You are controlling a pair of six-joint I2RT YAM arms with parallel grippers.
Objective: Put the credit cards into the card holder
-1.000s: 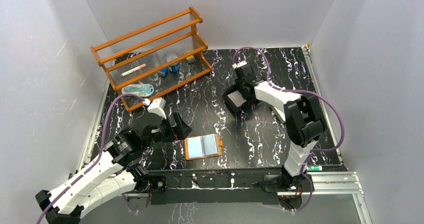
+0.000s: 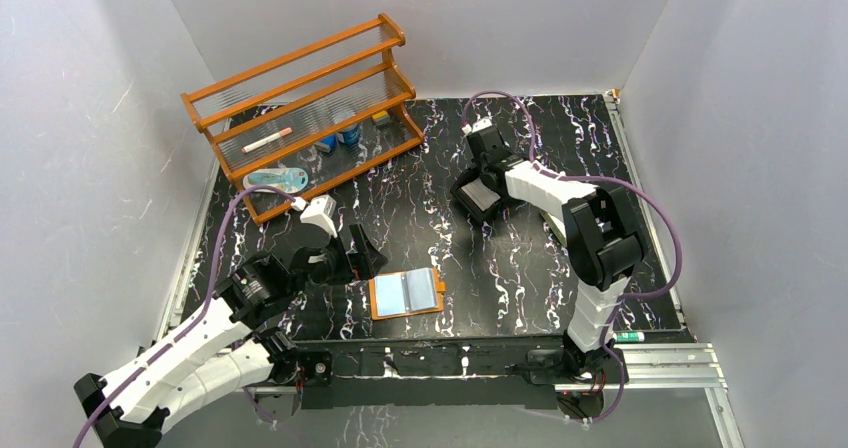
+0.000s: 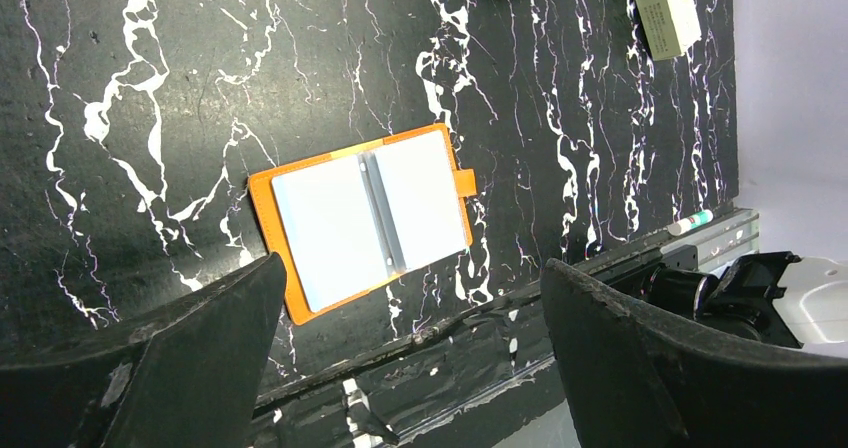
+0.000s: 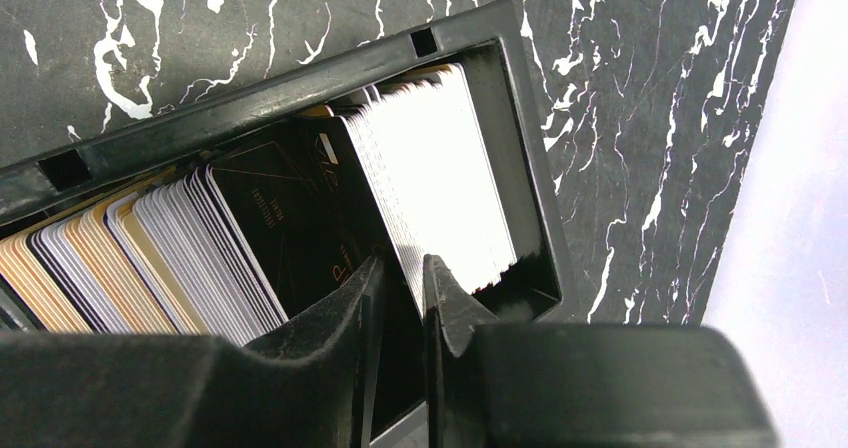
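An orange card holder (image 2: 388, 296) with clear sleeves lies open at the front middle; the left wrist view shows it between the fingertips of my open, empty left gripper. A black box (image 4: 540, 218) packed with upright cards (image 4: 230, 248) stands at the right of the table. My right gripper is down in it, part open, its fingertips at a dark card beside a white stack (image 4: 440, 158); whether it holds one is unclear.
A wooden rack (image 2: 300, 163) with small items fills the back left. A pale box (image 3: 660, 8) lies right of the black box. Grey walls enclose the table.
The right arm has shifted slightly, and the black box appears slightly moved with it. The left arm and card holder look almost unchanged.
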